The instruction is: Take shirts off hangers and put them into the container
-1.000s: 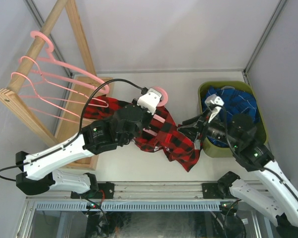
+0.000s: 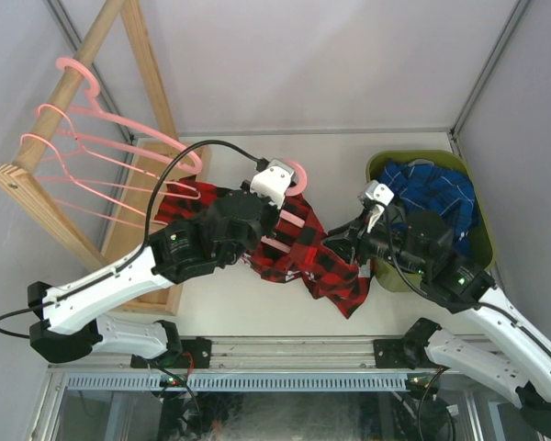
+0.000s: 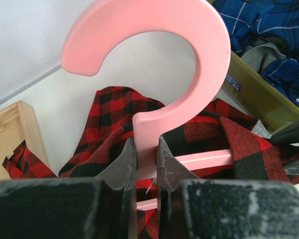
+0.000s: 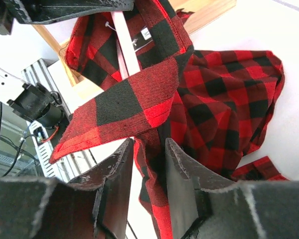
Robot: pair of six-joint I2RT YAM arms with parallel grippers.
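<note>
My left gripper is shut on the neck of a pink hanger [image 3: 147,132], whose hook rises above the fingers in the left wrist view. A red and black checked shirt [image 2: 340,276] drapes around the hanger's lower bars and spreads to both sides. My right gripper is at the shirt's right part, its fingers standing apart with a fold of the cloth between them. In the right wrist view a pink hanger bar [image 4: 125,42] shows at the shirt's opening, near the left gripper's black fingers.
On the left stands a wooden rack [image 2: 23,184] with several empty pink hangers [image 2: 119,138]. An olive bin [image 2: 376,165] holding blue checked cloth [image 2: 432,188] sits at the right, close beside my right arm. White table [image 2: 331,147] lies bare behind the shirt.
The right gripper has shifted slightly left and forward along the shirt, its wrist tilting. The left arm has barely moved, and the shirt lies almost as before.
</note>
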